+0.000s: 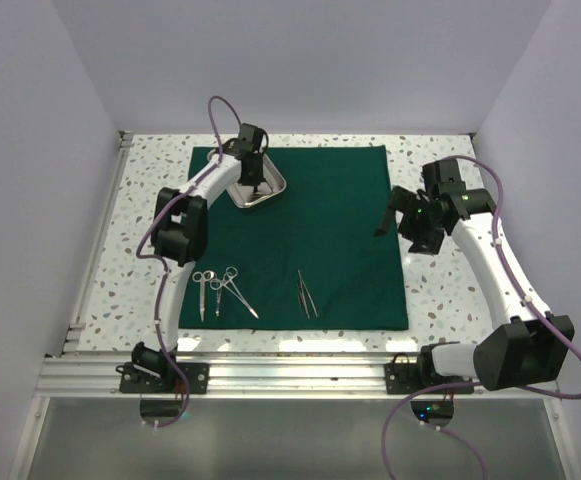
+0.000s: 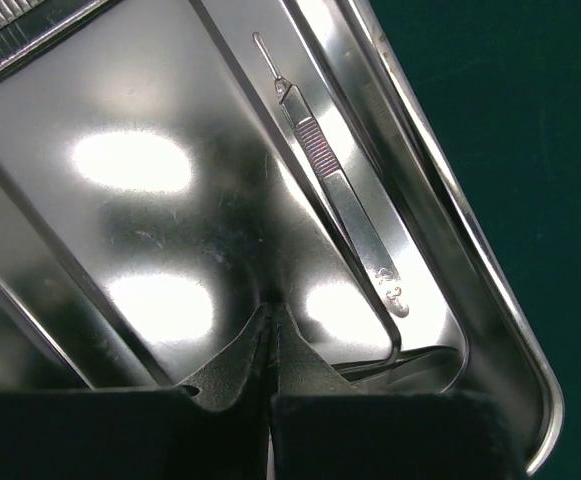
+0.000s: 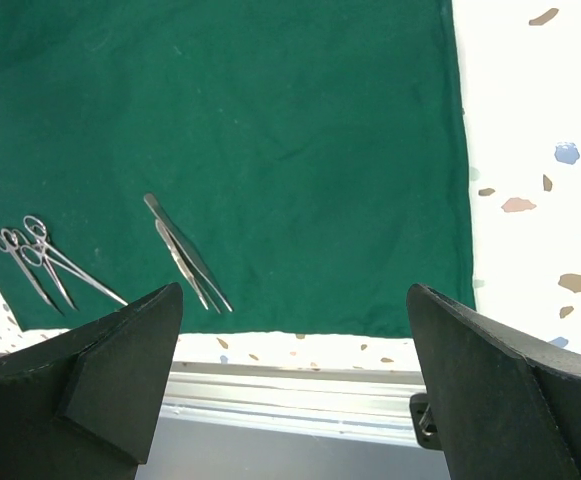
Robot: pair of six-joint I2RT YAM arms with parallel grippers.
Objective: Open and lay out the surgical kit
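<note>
Over the metal tray (image 1: 281, 182) at the back left is my left gripper (image 1: 254, 181). In the left wrist view the tips of my left gripper meet low inside the tray (image 2: 490, 275), shut with nothing between them. A scalpel handle (image 2: 345, 200) lies along the tray's right side, and part of a ridged instrument (image 2: 0, 40) shows at upper left. My right gripper is open and empty, above the mat's right edge.
On the green mat (image 1: 345, 220), scissor-like instruments (image 1: 238, 292) lie at front left. Two slim instruments, including tweezers (image 3: 185, 240), lie front centre. The mat's middle and back right are clear.
</note>
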